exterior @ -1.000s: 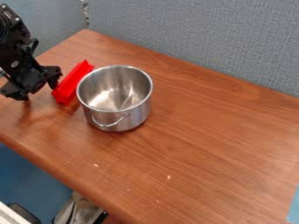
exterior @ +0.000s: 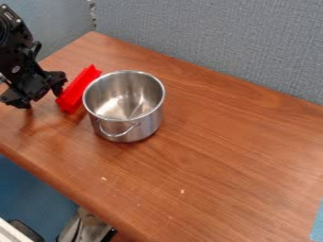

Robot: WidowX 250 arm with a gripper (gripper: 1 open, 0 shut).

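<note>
My black gripper (exterior: 38, 90) is at the left edge of the view, low over the wooden table, beside a long red object (exterior: 77, 88). I cannot tell whether its fingers are open or shut, or whether they touch the red object. The red object lies slanted, just left of a shiny steel pot (exterior: 124, 124) with a wire handle on its front side. The inside of the pot looks empty.
The wooden table (exterior: 228, 151) is clear to the right of and in front of the pot. A grey padded wall (exterior: 209, 38) runs along the back. The table's front-left edge drops to a blue floor.
</note>
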